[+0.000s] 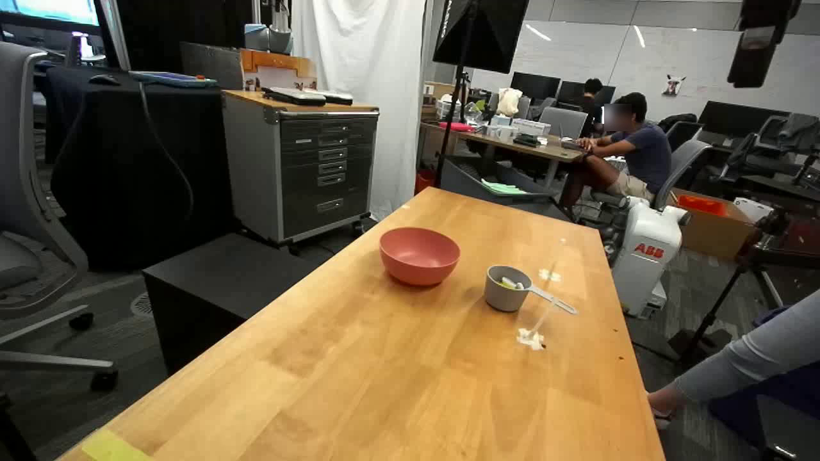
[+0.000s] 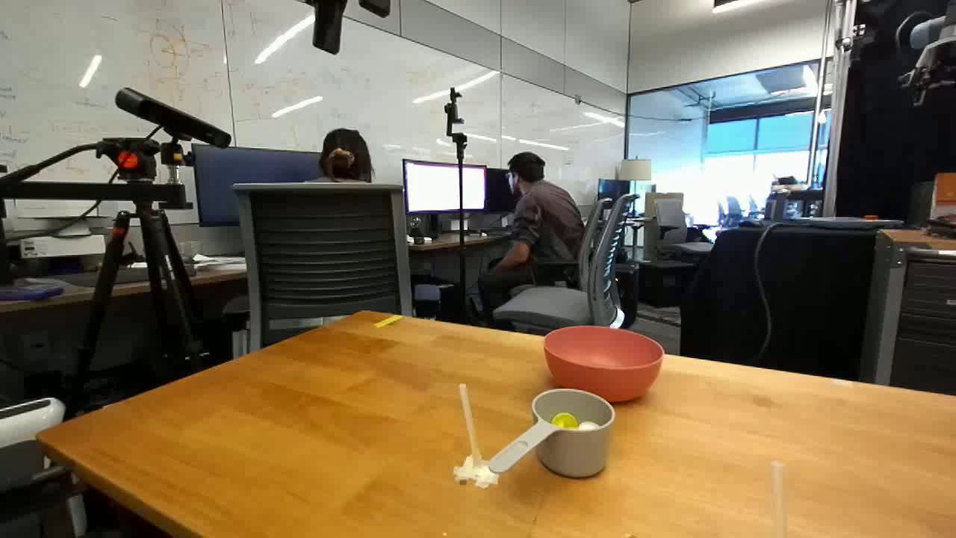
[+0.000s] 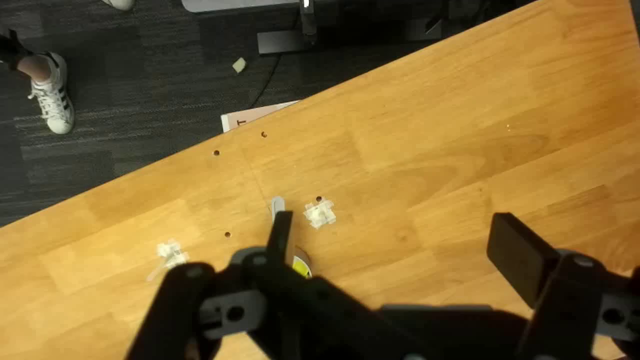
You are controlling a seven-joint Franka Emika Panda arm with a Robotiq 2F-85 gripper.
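In exterior view 1, a grey measuring cup (image 1: 505, 291) with a long handle stands upright on the wooden table, with small white and yellow items inside. Left of it and slightly farther back sits a round red bowl (image 1: 419, 257); its visible inside looks empty. Exterior view 2 shows the cup (image 2: 573, 448) in front of the bowl (image 2: 604, 363), a yellow piece inside the cup. My gripper is open above the table, bare wood and a small part of the cup visible between its fingers. The cup (image 3: 302, 261) is mostly hidden behind the left finger in the wrist view; the bowl is not visible there.
Two clear upright sticks are fixed to the table, one on a white taped patch (image 2: 476, 471) close to the cup's handle. Wide bare wood (image 1: 369, 384) lies at the near end of the table. People and chairs are beyond the edges.
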